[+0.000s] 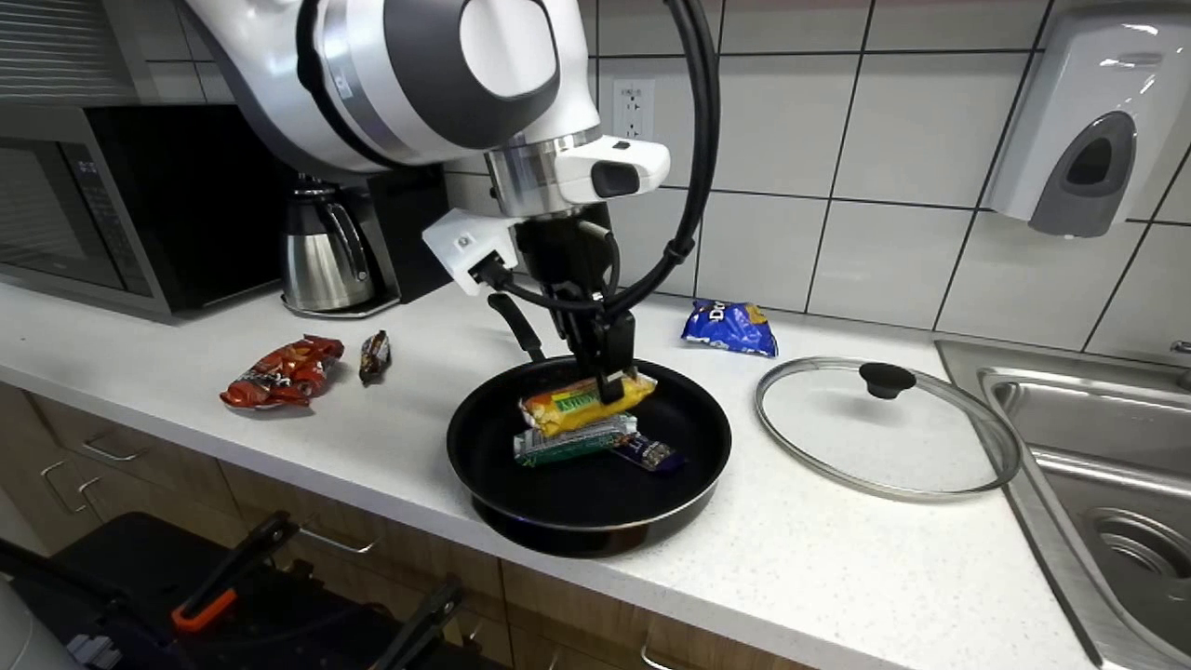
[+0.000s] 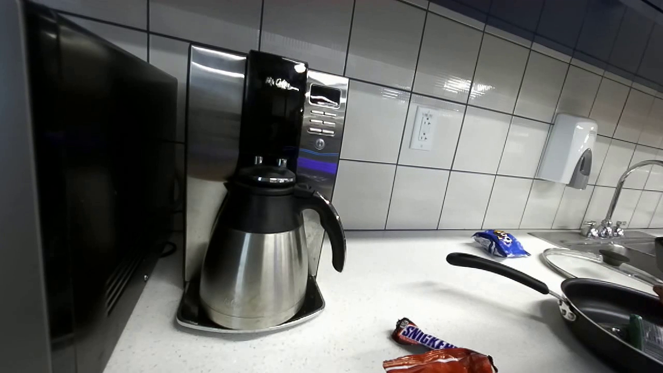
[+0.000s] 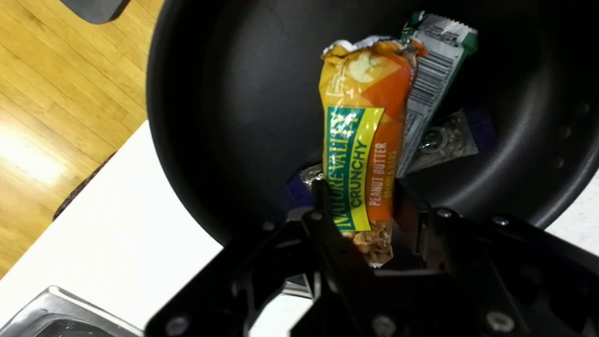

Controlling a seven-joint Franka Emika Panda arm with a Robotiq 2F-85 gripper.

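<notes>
My gripper [image 1: 610, 387] is shut on a yellow and orange Nature Valley granola bar [image 3: 354, 123], gripping it near one end. In the wrist view the bar's far end reaches out over the black pan [image 1: 477, 469]. A green and silver bar [image 1: 558, 445] lies inside the pan, with a dark purple-wrapped bar [image 1: 650, 451] partly under it. The granola bar covers part of both in the wrist view. Whether it touches them I cannot tell.
Right of the pan lies a glass lid [image 1: 826, 435], then the sink [image 1: 1094, 491]. A blue chip bag [image 1: 731, 326] rests near the wall. To the left are a red bag [image 1: 285, 374], a Snickers bar [image 1: 375, 357] and a coffee maker [image 2: 255, 267]. The pan's handle [image 2: 497, 271] points toward the wall.
</notes>
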